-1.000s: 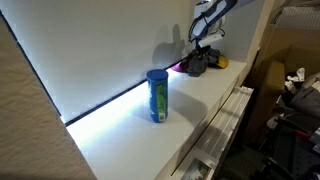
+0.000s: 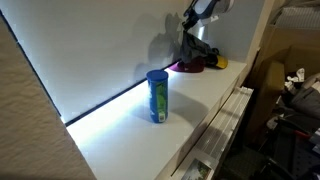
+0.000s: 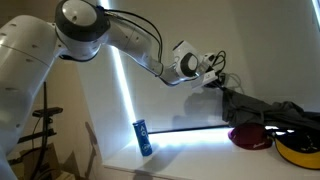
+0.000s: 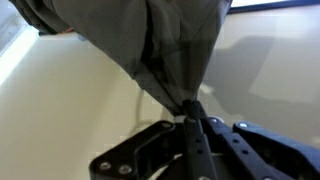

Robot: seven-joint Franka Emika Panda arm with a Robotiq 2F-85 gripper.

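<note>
A dark grey cloth (image 3: 255, 108) is pinched at one end by my gripper, whose fingers are shut. In the wrist view the cloth (image 4: 165, 45) narrows to a fold at the fingertips and spreads away from them. Exterior view 2 shows it slanting down from the raised gripper (image 3: 218, 80) to the right, over a dark red cap (image 3: 250, 136) and a black-and-yellow cap (image 3: 298, 150). In exterior view 1 the cloth (image 2: 190, 46) hangs at the far end of the white surface.
A blue cylindrical can (image 2: 158, 97) stands upright on the white surface (image 2: 120, 140), well apart from the cloth. The surface between can and caps is bare. A pale wall runs along the back. A white ribbed panel lies below the front edge.
My gripper has risen and moved left in exterior view 1. The cloth, bunched low on the caps before, is now drawn upward with it, baring more of the yellow cap.
</note>
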